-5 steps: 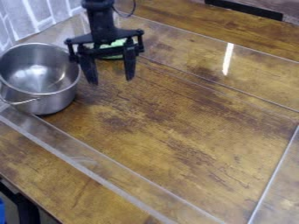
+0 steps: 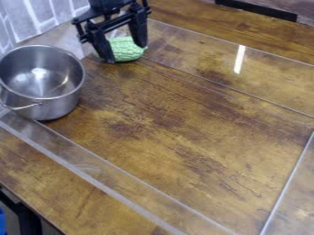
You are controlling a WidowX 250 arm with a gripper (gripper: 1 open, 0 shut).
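Note:
The black gripper (image 2: pixel 113 41) is at the top, left of centre, over a pale green object (image 2: pixel 123 50) that may be a cloth or sponge. Its fingers are small and dark in this view, and I cannot tell whether they are open or hold the green object. A steel pot (image 2: pixel 37 84) with a wire handle stands at the left, in front of and left of the gripper.
The wooden table (image 2: pixel 196 138) is clear through the middle and right. Clear panels or strips run along the front left and right edges. A dark edge lies at the back right.
The gripper has moved up and back from beside the pot to over the green object, which is now more visible. The pot has not visibly moved.

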